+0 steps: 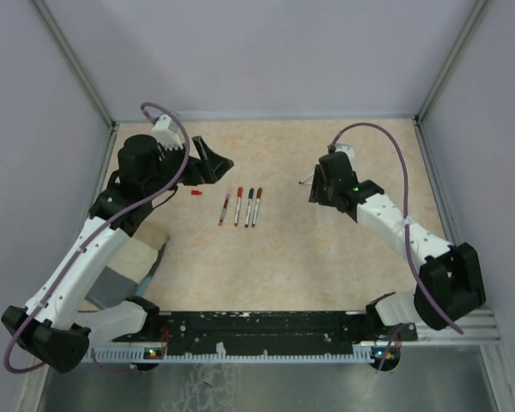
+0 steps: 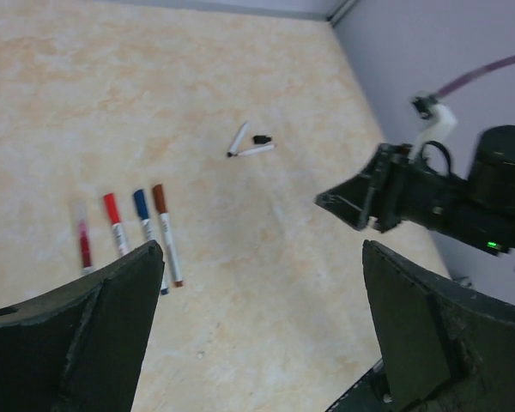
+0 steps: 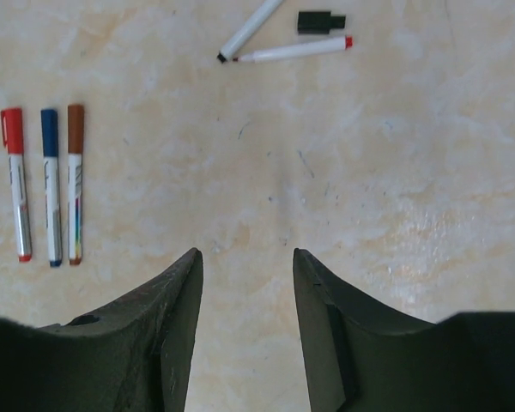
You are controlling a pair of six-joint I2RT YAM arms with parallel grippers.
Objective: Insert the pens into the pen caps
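Four pens lie in a row at centre-left: pink (image 2: 83, 240), red (image 3: 21, 197), blue (image 3: 51, 206) and brown (image 3: 75, 197). A small red piece (image 1: 196, 193) lies left of them. At back right lie two white pens (image 3: 292, 50) (image 3: 249, 31), with a black cap (image 3: 320, 22) beside them. My left gripper (image 1: 208, 172) is raised above the left of the table, open and empty. My right gripper stands open over the table just in front of the white pens, nothing between its fingers.
A folded grey and beige cloth (image 1: 129, 264) lies at front left. The middle and front right of the table are clear; walls border the back and sides.
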